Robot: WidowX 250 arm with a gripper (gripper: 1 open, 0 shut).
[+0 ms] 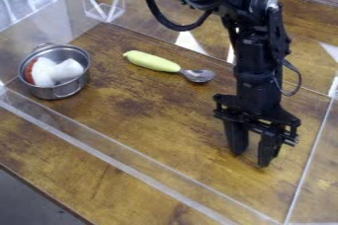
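Note:
My black gripper (256, 146) points down at the right of the camera view, its tips low at the wooden tabletop (132, 150). Whether its fingers are open or shut is hard to make out, and I cannot tell if anything is between them. A metal spoon with a pale green handle (152, 61) lies behind it to the left. A metal pot (59, 87) at the far left holds white objects (55, 71) and something red.
The front and middle of the table are clear. A clear-edged border runs along the left and right sides of the work area.

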